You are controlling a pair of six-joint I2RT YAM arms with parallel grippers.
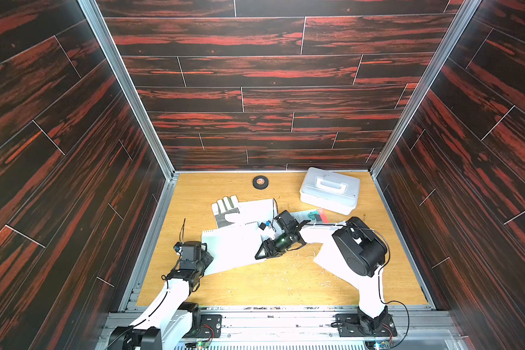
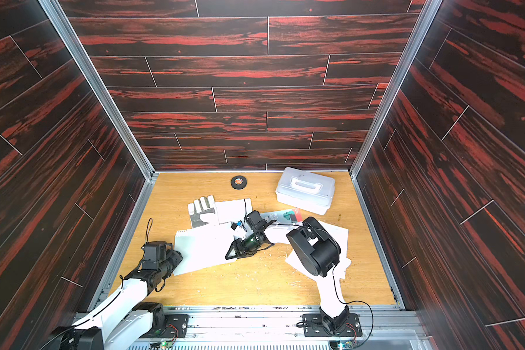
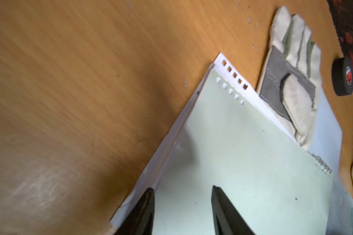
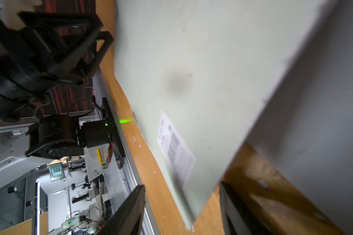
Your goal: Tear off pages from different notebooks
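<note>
A notebook with a pale green cover (image 3: 239, 156) lies face down at the left of the table, white pages showing beneath it. Punched holes run along its far edge (image 3: 233, 74), and a few wire rings sit at that edge. Over the notebook's left side, my left gripper stands part open, with no page clearly between its fingers. In the right wrist view the cover slants upward, carrying a barcode sticker (image 4: 176, 146). Its lower corner lies between the parted fingers of my right gripper, which is open and does not pinch it.
Behind the notebook lie a work glove (image 1: 227, 210) and a white sheet (image 1: 256, 208). A colourful booklet (image 2: 283, 216), loose papers (image 2: 335, 236) and a clear toolbox (image 2: 305, 189) are at right; black tape (image 1: 260, 182) sits behind. The front table is mostly bare.
</note>
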